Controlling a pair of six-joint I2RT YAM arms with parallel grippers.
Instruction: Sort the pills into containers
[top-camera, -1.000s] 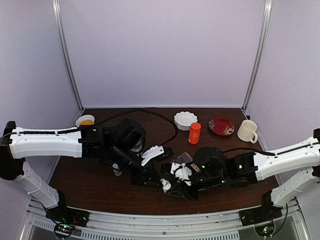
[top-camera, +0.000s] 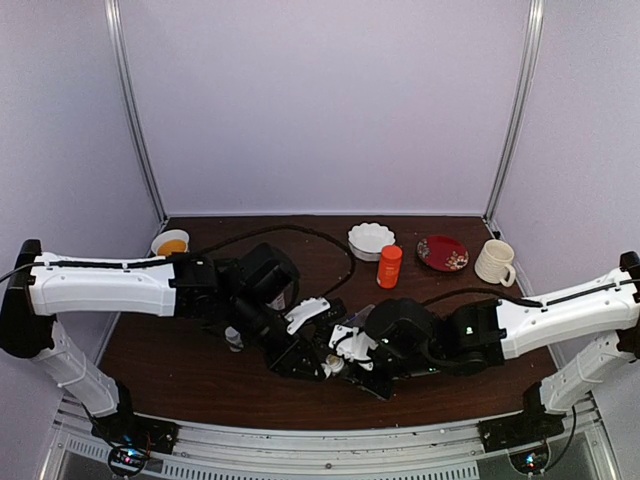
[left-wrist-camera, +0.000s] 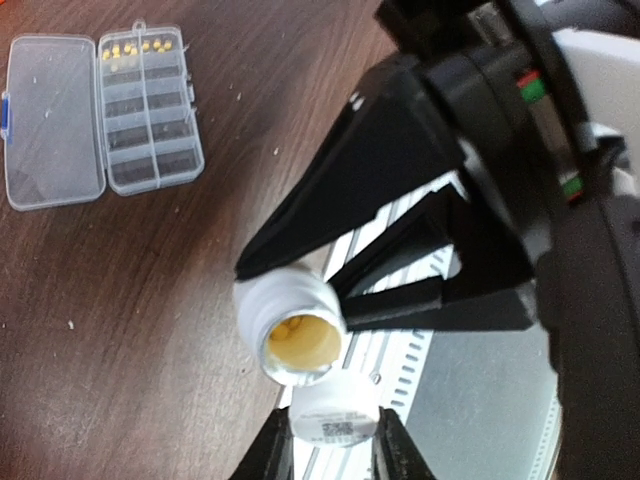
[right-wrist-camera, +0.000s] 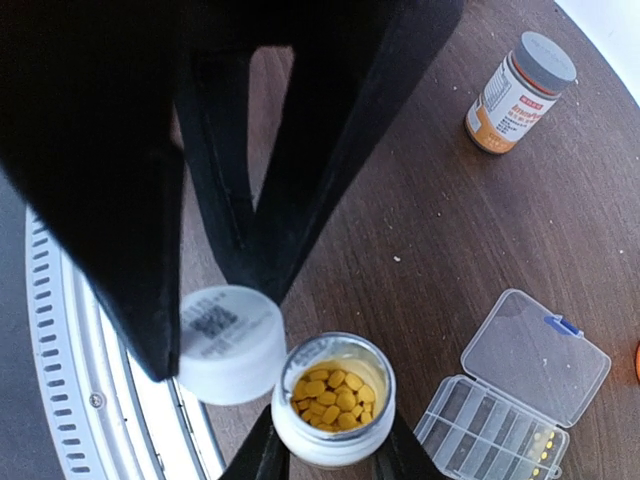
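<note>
My left gripper is shut on a white cap (left-wrist-camera: 333, 402) with a printed label. Beside it, my right gripper is shut on an uncapped white bottle (right-wrist-camera: 332, 441), full of small yellow pills in the right wrist view. Both grippers meet low at the middle of the top view. An open clear pill case (left-wrist-camera: 150, 140) lies on the table, with several yellow pills in some compartments; in the top view it is mostly hidden behind the arms.
A grey-capped bottle (right-wrist-camera: 505, 100) stands on the table (top-camera: 200, 390). Toward the back are an orange bottle (top-camera: 389, 269), a white dish (top-camera: 371, 240), a red plate (top-camera: 441, 254), a beige mug (top-camera: 491, 262) and a white mug with something orange in it.
The cap and the bottle, together a second ago, now appear apart, with the bottle's mouth uncovered. Both arms have shifted slightly, the right one a little to the left.
</note>
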